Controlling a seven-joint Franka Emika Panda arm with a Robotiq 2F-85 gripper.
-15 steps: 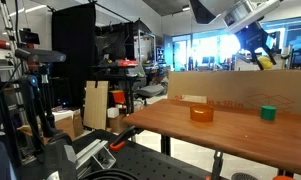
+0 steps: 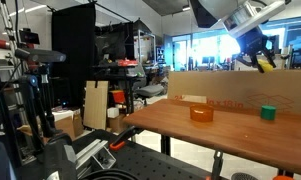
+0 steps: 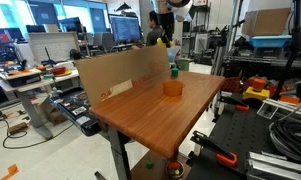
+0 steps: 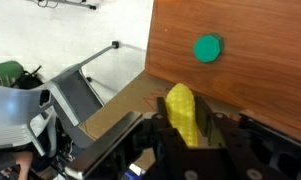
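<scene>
A yellow object (image 4: pixel 180 112), elongated and mottled, sits between the fingers of my gripper, which is shut on it. In exterior view 1 the gripper (image 2: pixel 262 62) is high above the far right of the table, with the yellow object at its tip. A green cup-like item (image 4: pixel 207 48) stands on the tabletop, apart from the gripper; exterior view 1 has this green item (image 2: pixel 268 112) below it. An orange bowl (image 2: pixel 201 113) rests near the table's middle; its inside is hidden there. The same bowl (image 3: pixel 172 88) appears in exterior view 2.
The brown table (image 3: pixel 155 122) is mostly bare around the bowl and green item. A cardboard panel (image 3: pixel 118 77) stands upright along one long edge. Beyond that panel, a grey chair (image 4: pixel 65 100) is on the floor.
In exterior view 1 the arm and gripper shift only slightly, staying high with the yellow object. The bowl and green item keep their places.
</scene>
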